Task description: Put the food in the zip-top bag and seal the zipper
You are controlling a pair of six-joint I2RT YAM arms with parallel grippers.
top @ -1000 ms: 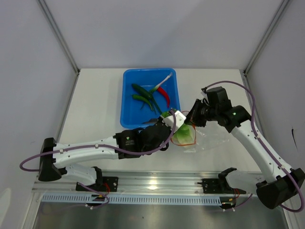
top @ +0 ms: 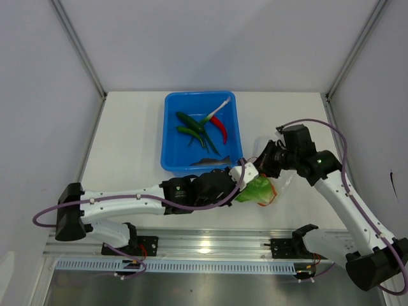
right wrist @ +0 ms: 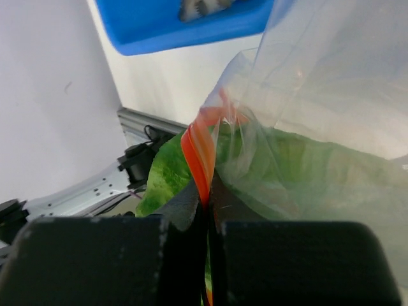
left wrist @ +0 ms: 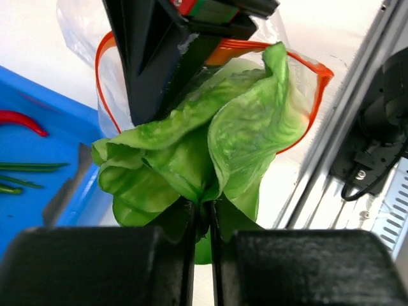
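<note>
A bunch of green lettuce leaves [left wrist: 191, 150] is pinched in my left gripper, which is shut on it. Much of the lettuce sits within the mouth of the clear zip bag [right wrist: 357, 83], whose orange zip edge [left wrist: 306, 60] loops around it; some leaf still hangs outside by my fingers. In the right wrist view my right gripper is shut on the orange zip edge [right wrist: 199, 150], with green showing through the film beyond. From above, both grippers meet close together over the bag, partly hiding its mouth and the lettuce [top: 258, 190].
Behind the grippers stands a blue tray [top: 167, 150] holding a red chili [top: 220, 127], green peppers [top: 190, 121], a scallion [top: 217, 109] and a grey fish [top: 210, 162]. White table lies bare to the left and at the far right.
My left gripper has moved right and slightly forward to the near side, carrying the lettuce deeper into the bag mouth. The right gripper has shifted a little right, still on the zip edge.
</note>
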